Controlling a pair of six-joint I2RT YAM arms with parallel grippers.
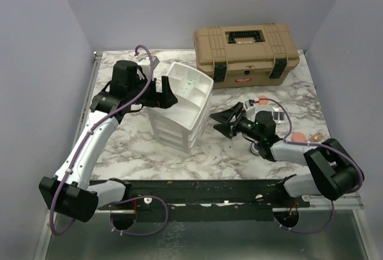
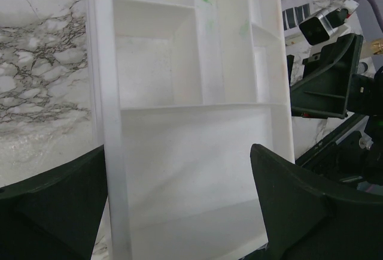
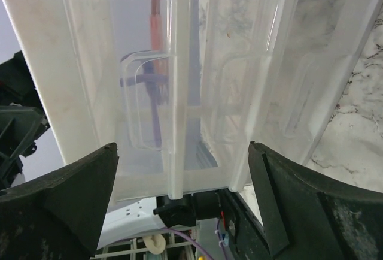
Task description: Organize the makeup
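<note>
A white plastic organizer with compartmented top [image 1: 182,110] and clear drawers [image 3: 251,92] stands mid-table. My left gripper [image 1: 161,92] is open over its top left; in the left wrist view [image 2: 179,194] the organizer's left rim lies between the spread fingers. My right gripper [image 1: 224,122] is open just right of the organizer, facing the drawer fronts, which fill the right wrist view with their handles.
A tan toolbox [image 1: 245,62] stands along the back. On the right, makeup items, including pink round pieces [image 1: 298,137] and a small bottle [image 1: 318,135], lie on the marble surface, partly behind the right arm.
</note>
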